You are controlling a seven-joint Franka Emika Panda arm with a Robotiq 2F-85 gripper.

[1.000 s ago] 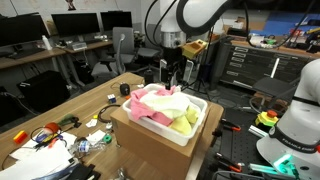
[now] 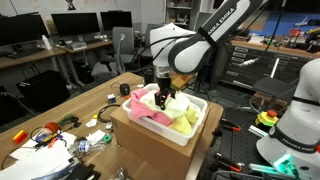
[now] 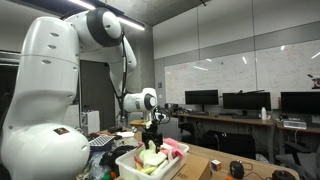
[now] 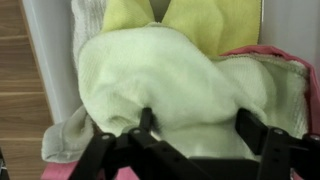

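Below my gripper lies a pale yellow-green cloth point(image 4: 150, 70), bunched up in a white bin point(image 2: 152, 124). The two dark fingers stand wide apart over it in the wrist view, so the gripper is open; whether the tips touch the cloth cannot be told. Brighter yellow cloth point(image 4: 215, 25) lies beyond it, and a pink cloth point(image 4: 308, 75) borders it on the right. In exterior view 1 the gripper is down at the cloths, with a pink cloth point(image 2: 143, 108) to its left and yellow cloth point(image 2: 185, 122) to its right.
The bin rests on a cardboard box point(image 2: 150, 147). To its left, the wooden table point(image 2: 97, 98) carries cables, tools and a red roll point(image 2: 20, 137). Monitors stand at the back. A grey cart point(image 2: 245, 150) is on the right.
My gripper has come down from above the bin to the cloths, moving slightly left.
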